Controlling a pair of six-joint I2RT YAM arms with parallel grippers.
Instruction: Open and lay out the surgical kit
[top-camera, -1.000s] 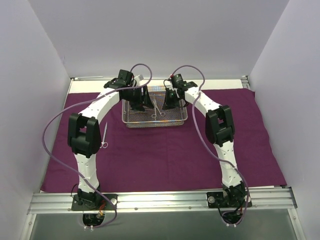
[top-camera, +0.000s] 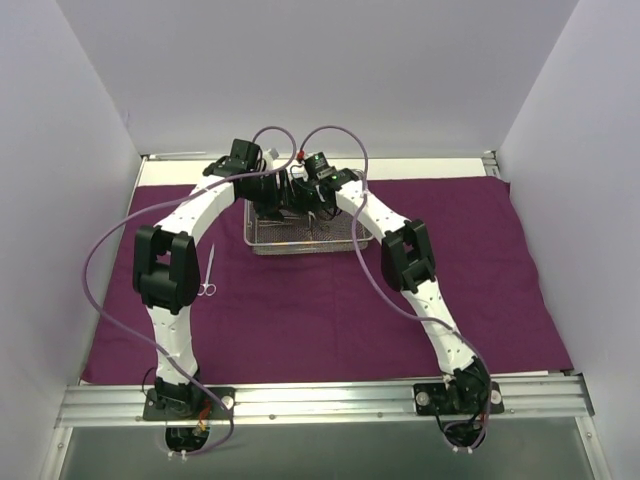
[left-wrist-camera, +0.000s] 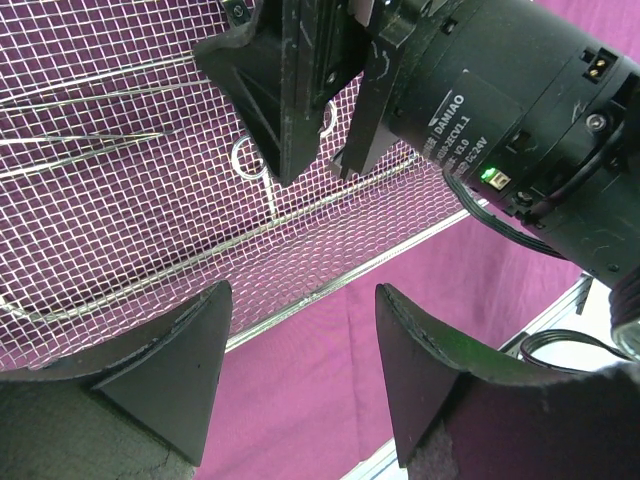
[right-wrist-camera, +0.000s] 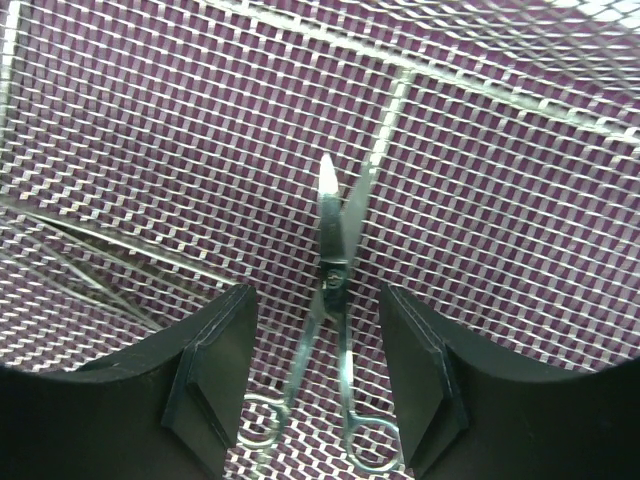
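Observation:
The mesh basket (top-camera: 308, 249) stands at the back of the table, with both grippers at it. In it lies a pair of scissor-like instruments with blades slightly spread; its finger rings (left-wrist-camera: 245, 160) show in the left wrist view beside the other arm. My right gripper is open above this instrument, one finger on either side of its handles, holding nothing. My left gripper is open too, with its fingers apart and nothing between them. From the top, the arms hide much of the basket's inside.
More thin metal instruments (left-wrist-camera: 80, 142) lie in the basket's left part. A further scissor-like tool (top-camera: 209, 272) rests on the purple cloth (top-camera: 300, 320) left of the basket. The two grippers are very close together. Cloth in front and to the right is bare.
My right gripper has moved left across the basket, from its right part to over the scissor-like instrument, near the left gripper. The left arm has shifted only slightly.

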